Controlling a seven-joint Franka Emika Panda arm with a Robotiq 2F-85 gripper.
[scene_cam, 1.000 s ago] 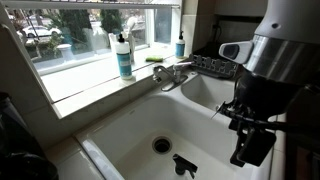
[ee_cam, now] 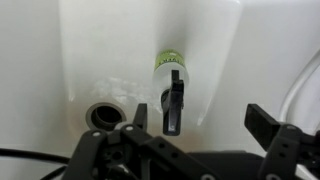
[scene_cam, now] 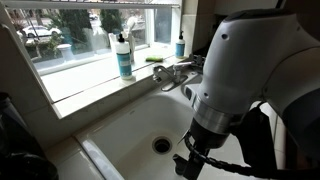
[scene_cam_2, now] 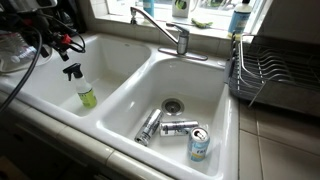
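Note:
A spray bottle with a black trigger head and a green label stands in the left basin. From above, in the wrist view, the bottle's black head lies between the two fingers, nearer the left one. My gripper is open and grips nothing. In exterior view 2 it hangs at the upper left, above the level of the trigger head. Exterior view 1 shows the arm reaching down over the basin, and the fingertips are hard to make out there.
Several cans, among them an upright one, are in the right basin. A faucet rises behind the divider. A dish rack stands on the right counter, and soap bottles line the sill.
In exterior view 1 the arm has swung left and toward the spray bottle, its wrist now covering more of the basin. The bottle shows no clear movement.

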